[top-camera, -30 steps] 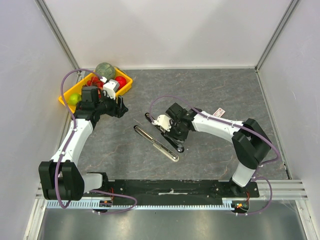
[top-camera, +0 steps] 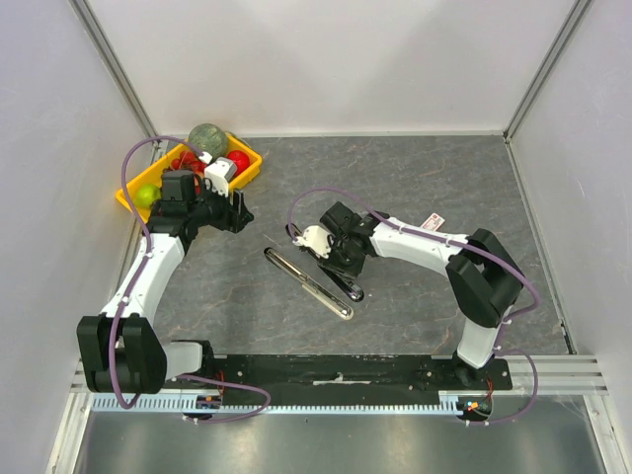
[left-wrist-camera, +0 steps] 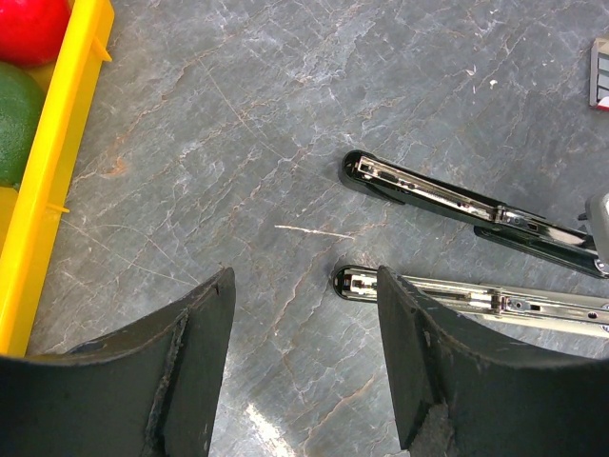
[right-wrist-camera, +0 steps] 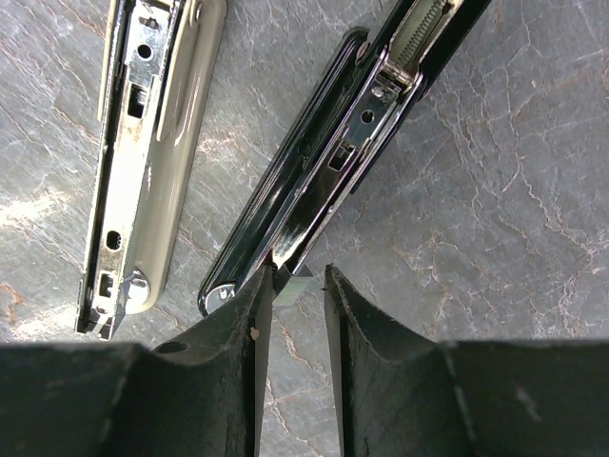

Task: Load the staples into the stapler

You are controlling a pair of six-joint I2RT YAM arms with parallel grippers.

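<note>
A black stapler (right-wrist-camera: 309, 176) lies opened out, slanting across the table. Alongside it is a beige and silver stapler (top-camera: 308, 283), also opened out. At the near end of the black one, my right gripper has its fingers apart. One fingertip comes up against that end in the right wrist view. A small grey, shiny piece (right-wrist-camera: 293, 288) shows beside this fingertip; whether it is staples I cannot tell. The other finger stands clear of it. Away to the left, my left gripper is open and empty above bare table.
A yellow bin (top-camera: 247, 178) of fruit and vegetables stands at the back left, beside the left arm. A small red and white box (top-camera: 433, 222) lies to the right, behind the right forearm. The back middle of the table is free.
The right arm has shifted slightly left and toward the back, over the black stapler. My left arm and both staplers look unmoved.
</note>
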